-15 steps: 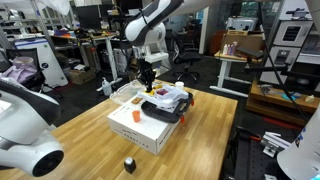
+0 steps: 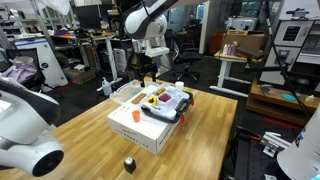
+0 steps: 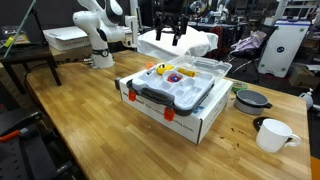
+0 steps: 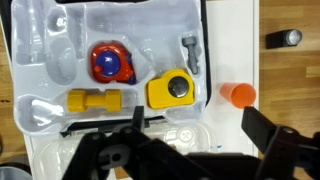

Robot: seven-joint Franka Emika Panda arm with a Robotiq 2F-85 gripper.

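Observation:
My gripper is open above the tray, its dark fingers apart with nothing between them. In exterior view 2 the gripper [image 3: 173, 34] hangs over the far side of the box. The clear compartment tray [image 4: 110, 18] holds a red and blue round toy [image 4: 112, 63], a yellow toy tape measure [image 4: 172, 89], a yellow dumbbell-shaped piece [image 4: 95, 100] and a grey bolt-like piece [image 4: 191, 52]. Beneath the tray is a white box [image 2: 148, 136]. An orange cup [image 4: 238, 95] stands on the box beside the tray.
A clear container [image 4: 62, 155] adjoins the tray. A small black cylinder [image 4: 283, 38] stands on the wooden table beside the box. A white mug [image 3: 277, 135] and a grey pot [image 3: 252, 101] stand on the other side. Much of the table in front is bare.
My gripper has risen away from the tray since one second ago. The box and orange cup appear to stay in place, but the tray has moved.

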